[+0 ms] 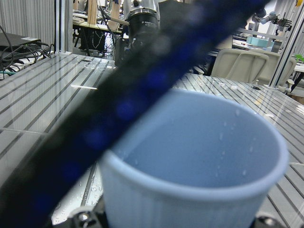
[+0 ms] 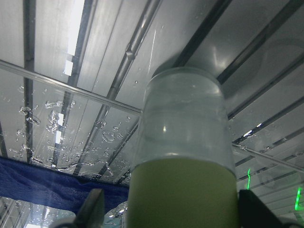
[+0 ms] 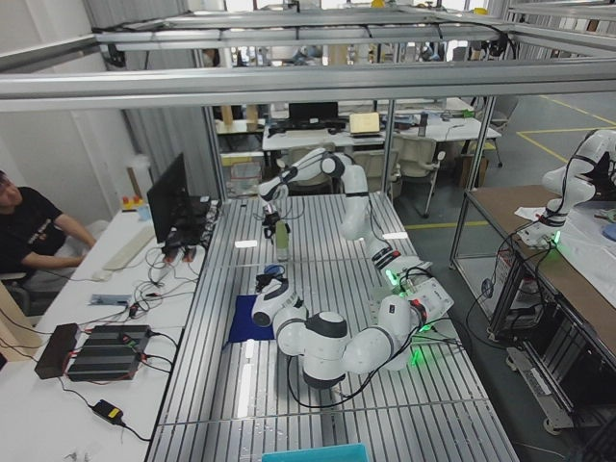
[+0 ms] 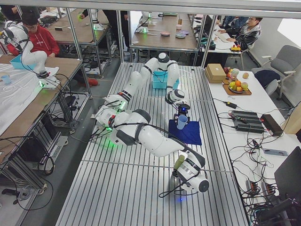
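A light blue cup (image 4: 182,122) is held upright at my left gripper (image 4: 182,113), over a dark blue cloth (image 4: 190,136); in the left wrist view the cup (image 1: 190,199) fills the lower middle, with water drops inside and the fingertips mostly hidden behind it. My right gripper is around a clear bottle with a green band (image 2: 183,187), farther along the table in the camera left view. In the right wrist view the bottle lies below the camera, between the dark fingers, over slats wet with water.
A teal bin (image 3: 313,454) sits at the near end in the camera left view. A side desk (image 4: 225,96) holds a fruit board, boxes, electronics and cables. Most of the slatted table around the arms is clear.
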